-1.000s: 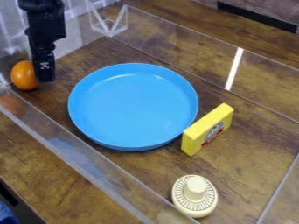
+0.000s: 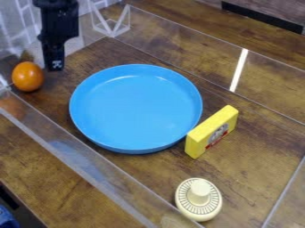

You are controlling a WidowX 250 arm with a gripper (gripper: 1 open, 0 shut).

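My black gripper (image 2: 53, 55) is at the top left, pointing down just above and right of an orange round object (image 2: 28, 77), apart from it. Its fingers look close together, and I see nothing held between them. The orange object rests on the wooden table by the clear left wall. A large blue plate (image 2: 135, 107) lies in the middle.
A yellow box (image 2: 212, 130) stands right of the plate. A cream round object with a knob (image 2: 198, 200) sits at the bottom right. Clear edges run along the left and lower left. The upper right of the table (image 2: 262, 71) is mostly bare.
My gripper has moved up and slightly right, away from the orange object, which is now seen more fully.
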